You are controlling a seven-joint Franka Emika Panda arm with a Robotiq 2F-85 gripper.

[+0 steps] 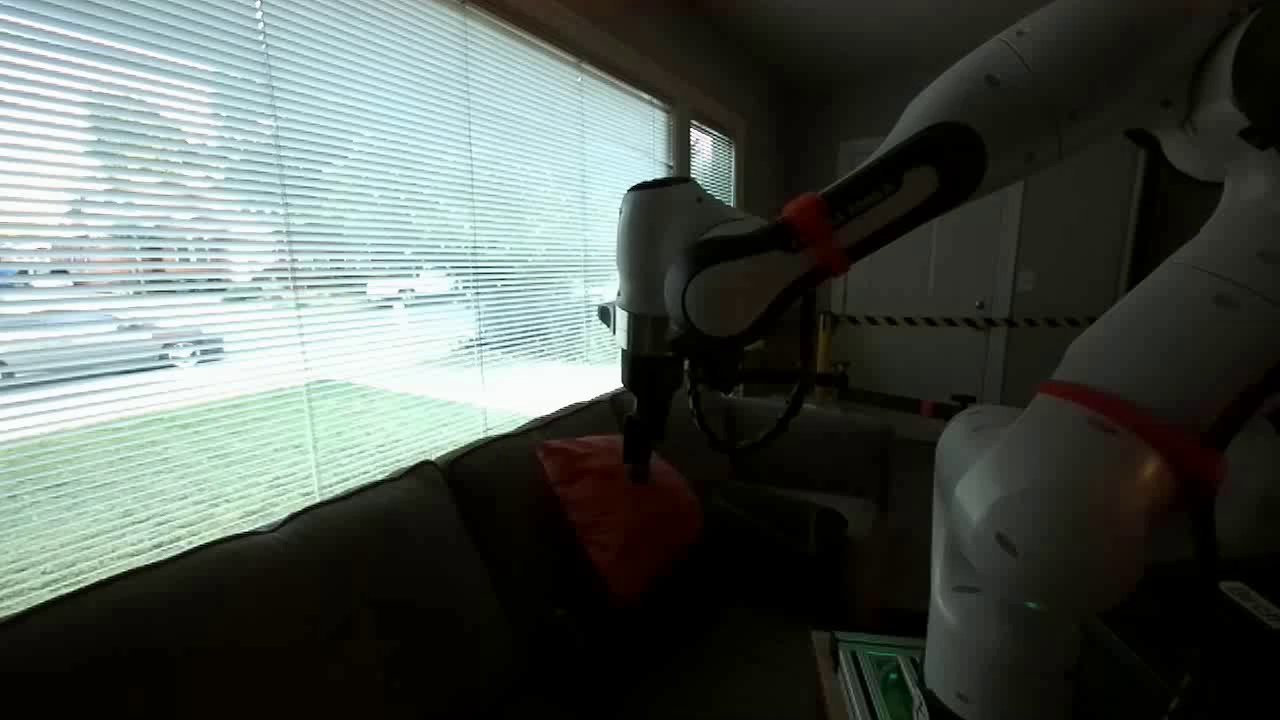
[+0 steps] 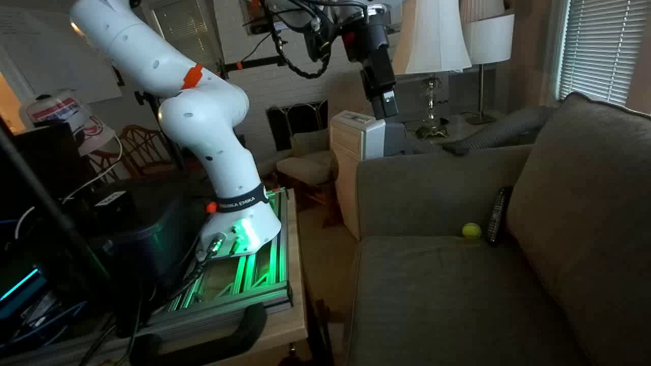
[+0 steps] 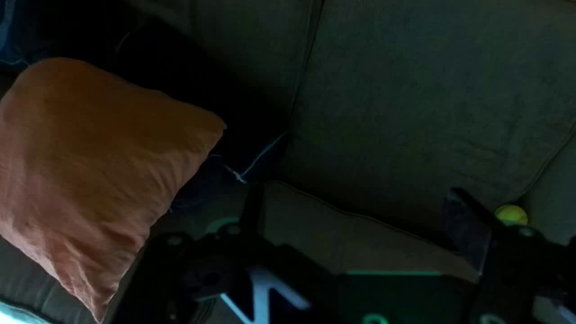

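My gripper stands open in the wrist view, its two dark fingers wide apart with only the sofa behind the gap. From the side, the gripper [image 1: 638, 462] points down in front of an orange-red pillow [image 1: 618, 510]; whether they touch cannot be told there. The wrist view shows this pillow [image 3: 92, 173] at left, clear of the fingers, with a dark pillow [image 3: 194, 102] partly behind it. A yellow-green ball [image 3: 511, 215] lies at the sofa's far corner, partly hidden by the right finger. Exterior view 2 shows the ball [image 2: 471, 231] beside a dark remote [image 2: 499, 214].
The grey sofa [image 2: 427, 293] has a broad bare seat in front of the ball, bounded by its armrest [image 2: 439, 189] and back cushion [image 2: 586, 201]. A white cabinet-like box [image 2: 357, 137] and a lamp [image 2: 430, 42] stand beyond. Blinds [image 1: 300, 240] cover the bright window.
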